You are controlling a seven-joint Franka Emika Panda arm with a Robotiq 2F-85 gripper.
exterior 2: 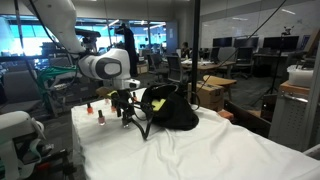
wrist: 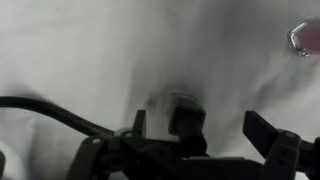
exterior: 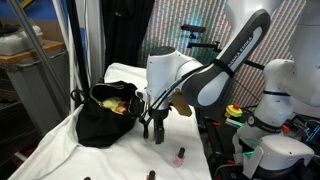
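Observation:
My gripper is open, its two fingers wide apart in the wrist view. Between and below them shows a small bottle (wrist: 187, 106) with a dark cap; whether a finger touches it cannot be told. At the upper right of that view lies part of a pink bottle (wrist: 309, 38). From exterior view 1, the gripper (exterior: 152, 130) is low over the white cloth, beside the black bag. A pink bottle with a dark cap (exterior: 181, 157) stands nearer the camera.
The open black bag (exterior: 103, 125) with colourful contents sits close by the gripper. Several small bottles, one of them (exterior 2: 101, 118) on the far side of the arm, stand on the cloth. White cloth (exterior 2: 230, 150) lies bare toward the front right in exterior view 2.

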